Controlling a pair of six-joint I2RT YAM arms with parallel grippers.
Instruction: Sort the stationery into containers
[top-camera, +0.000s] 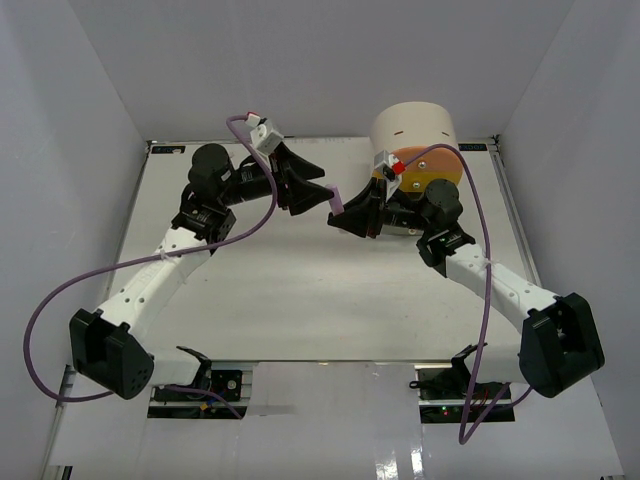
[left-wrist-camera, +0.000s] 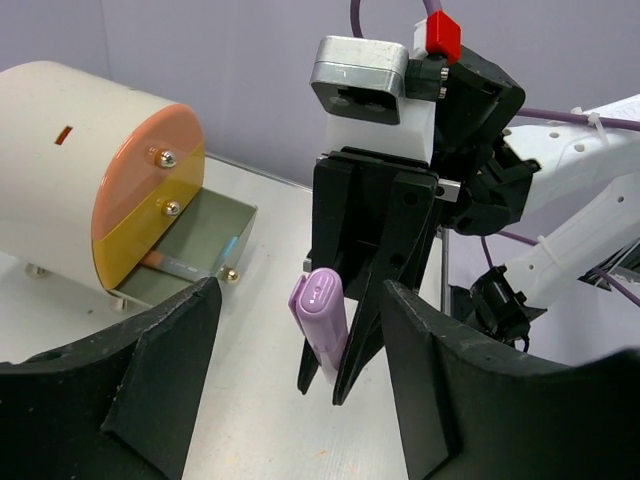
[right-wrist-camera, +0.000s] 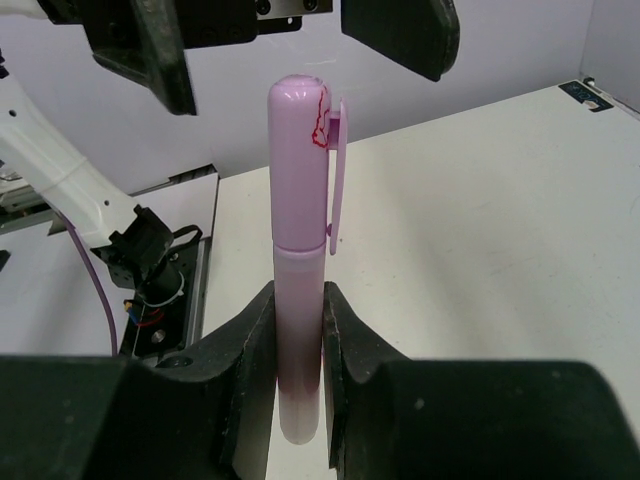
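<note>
A pink-purple capped marker (right-wrist-camera: 298, 180) stands nearly upright with my right gripper shut on its lower, paler half. Its clip faces right in the right wrist view. My left gripper is open, one finger (left-wrist-camera: 165, 365) on each side of the marker's cap end, with gaps showing in the left wrist view. From above, the left gripper (top-camera: 328, 192) reaches the marker (top-camera: 335, 200) from the left, and the right gripper (top-camera: 345, 222) comes from the right. No left finger touches the cap.
At the back right stands a white drum-shaped container with an orange and yellow end (left-wrist-camera: 150, 185). Under it sits a grey-green tray (left-wrist-camera: 225, 225) with a pen-like item (left-wrist-camera: 175, 266) inside. The table's middle and front (top-camera: 300, 300) are bare.
</note>
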